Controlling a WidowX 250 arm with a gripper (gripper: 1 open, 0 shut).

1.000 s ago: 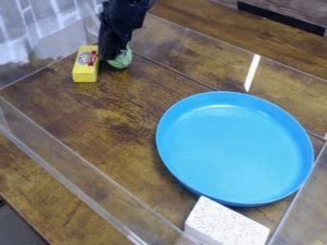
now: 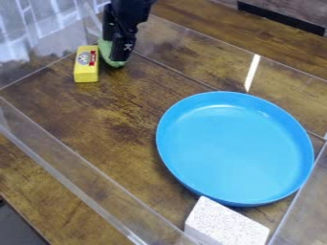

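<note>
The black gripper [image 2: 120,44] is at the upper left, its fingers open and low over a green round object [image 2: 109,58], which they partly hide. Just left of that object stands a yellow box [image 2: 86,67] with a printed label.
A large blue plate [image 2: 234,148] fills the right middle. A white speckled block [image 2: 225,222] lies at the bottom right. Clear plastic walls edge the wooden surface; its middle and lower left are bare.
The gripper has shifted slightly and now covers less of the green object. The plate, yellow box and white block have not moved.
</note>
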